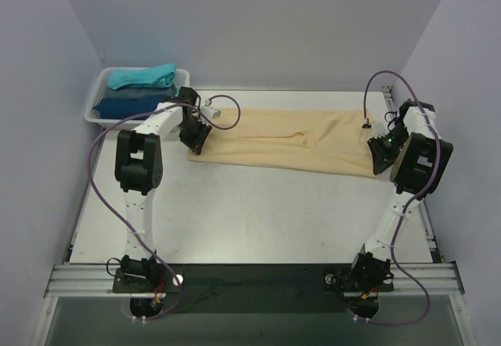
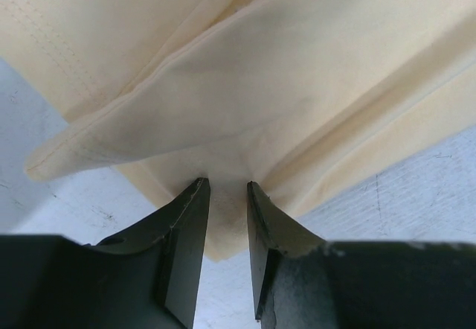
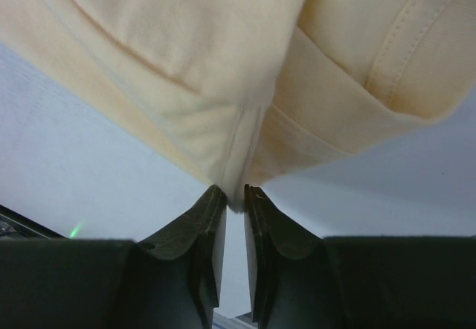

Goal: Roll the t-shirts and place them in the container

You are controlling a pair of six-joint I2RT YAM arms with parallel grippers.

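Note:
A cream t-shirt (image 1: pixel 266 149) lies folded into a long, wide strip across the back of the white table. At its left front corner is my left gripper (image 1: pixel 194 150). In the left wrist view this gripper is part open, with the shirt's corner between and beneath its fingertips. My right gripper (image 1: pixel 379 171) is at the right front corner. In the right wrist view a narrow fold of the shirt (image 3: pixel 238 150) runs down between the close fingertips of this gripper. The arms partly hide both corners from above.
A white bin (image 1: pixel 95 102) at the back left holds teal cloth (image 1: pixel 142 77) and navy cloth (image 1: pixel 125 108). The table (image 1: pixel 250 221) is bare in front of the shirt. Grey walls rise behind and at the sides.

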